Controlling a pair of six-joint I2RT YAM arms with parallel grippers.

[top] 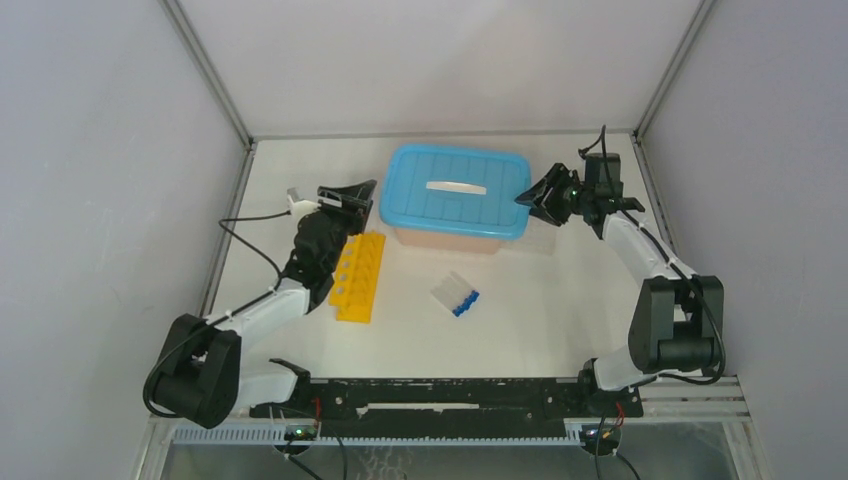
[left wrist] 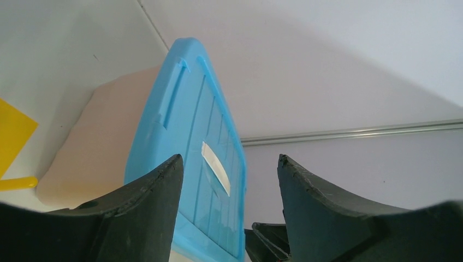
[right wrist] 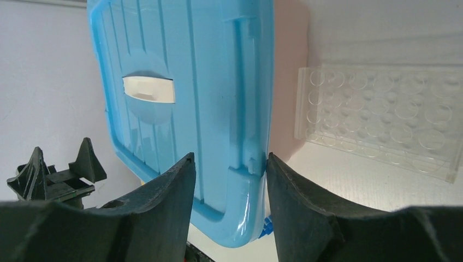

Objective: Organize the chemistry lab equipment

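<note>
A box with a blue lid [top: 455, 190] sits at the back middle; its pale pinkish body [top: 447, 240] shows below the rim. My left gripper [top: 370, 205] stands open just off the lid's left end, nothing held. In the left wrist view, the lid [left wrist: 202, 147] appears beyond its parted fingers [left wrist: 164, 180]. At the other end, my right gripper [top: 527, 200] is open with the lid's right edge [right wrist: 248, 136] between its parted fingers in the right wrist view. Whether the pads press on the lid I cannot tell.
A yellow rack [top: 360, 280] lies beneath and beside the left arm. Several clear tubes with blue caps [top: 463, 302] rest at the middle front. Beside the box's right end is a clear rack with round holes [right wrist: 382, 114]. The table's front right is bare.
</note>
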